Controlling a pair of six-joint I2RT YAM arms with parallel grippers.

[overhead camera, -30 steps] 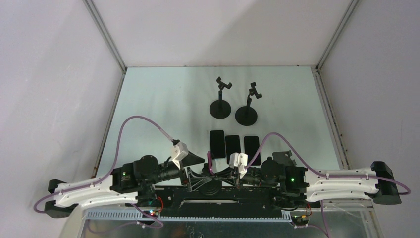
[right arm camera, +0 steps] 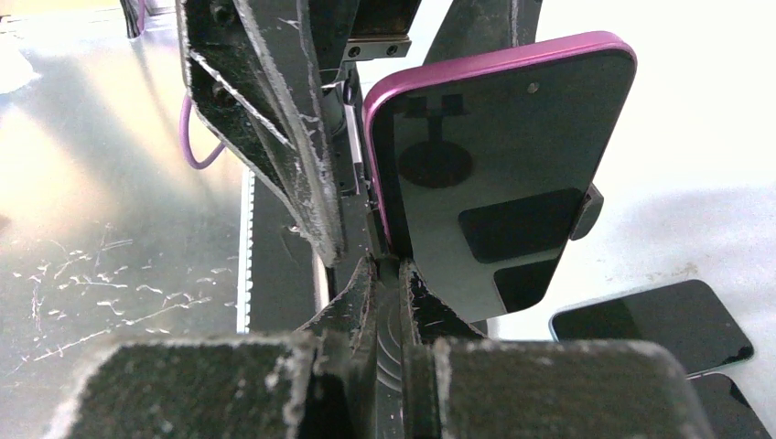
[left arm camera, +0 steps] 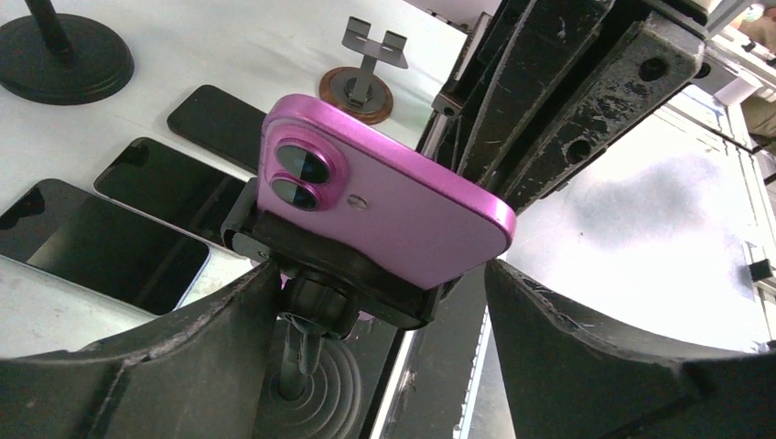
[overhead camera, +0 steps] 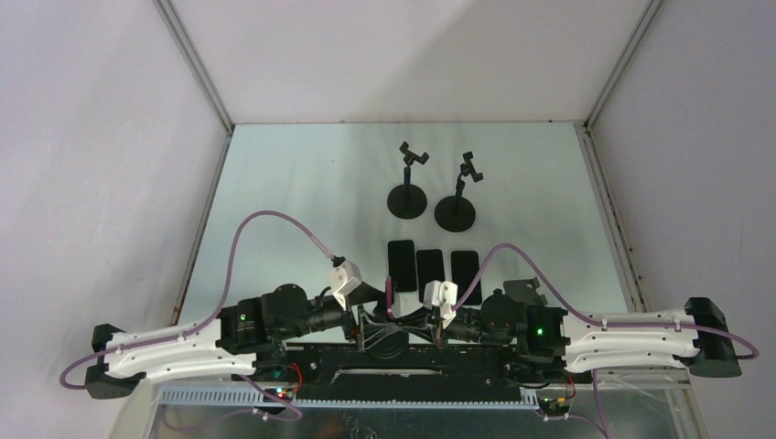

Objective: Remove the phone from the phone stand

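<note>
A pink phone (left arm camera: 403,206) sits tilted in the clamp of a black phone stand (left arm camera: 334,256), its lens side showing in the left wrist view. Its dark screen faces the right wrist view, where the phone (right arm camera: 499,174) rises beyond the fingers. In the top view the phone (overhead camera: 390,298) appears edge-on between both arms. My left gripper is part open, its fingers spread either side of the stand and the phone's lower part, nothing clasped. My right gripper is shut on a dark part of the stand by the phone's lower corner; the exact contact is partly hidden.
Several dark phones lie flat nearby, among them one phone (overhead camera: 401,265) just beyond the stand. Two empty black stands, a left one (overhead camera: 406,201) and a right one (overhead camera: 455,214), stand farther back. The left side of the table (overhead camera: 284,183) is clear, and a small stand with a brown base is on the right.
My left gripper has moved right, closer to the phone and stand, and its fingers look nearer together. The phone and my right arm look almost unmoved.
</note>
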